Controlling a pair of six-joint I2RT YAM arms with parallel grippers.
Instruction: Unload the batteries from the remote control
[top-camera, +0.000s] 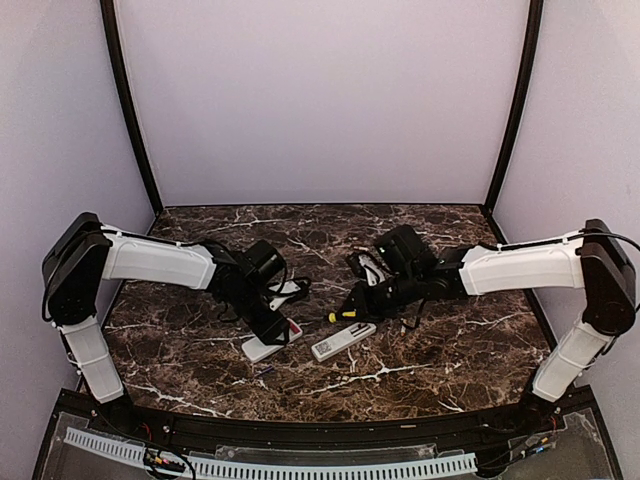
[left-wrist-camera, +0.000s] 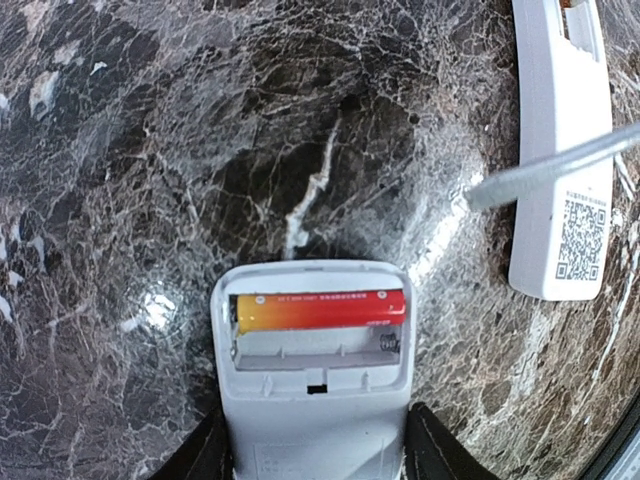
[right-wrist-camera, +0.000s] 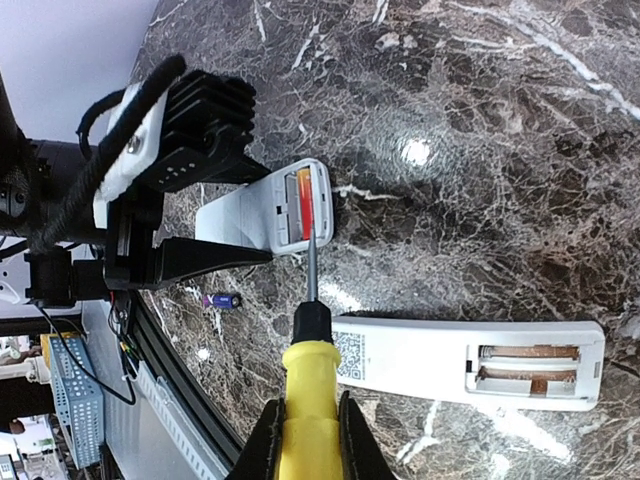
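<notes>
A white remote control (left-wrist-camera: 315, 378) lies on the marble table with its battery compartment uncovered. One orange-red battery (left-wrist-camera: 320, 310) sits in the upper slot; the lower slot is empty. On both sides of the remote's body stand the fingers of my left gripper, very close to its edges; whether they press on it cannot be made out. My right gripper is shut on the yellow handle of a screwdriver (right-wrist-camera: 312, 375). Its thin metal shaft points toward the remote, seeming to overlap the compartment in the right wrist view. A purple battery (right-wrist-camera: 221, 300) lies loose beside the remote.
Another white remote (right-wrist-camera: 410, 355), with a QR code and an open, empty-looking compartment, lies beside the first one. Marble table (top-camera: 330, 235) is bare behind both arms. A perforated metal strip (top-camera: 330, 468) runs along the front edge.
</notes>
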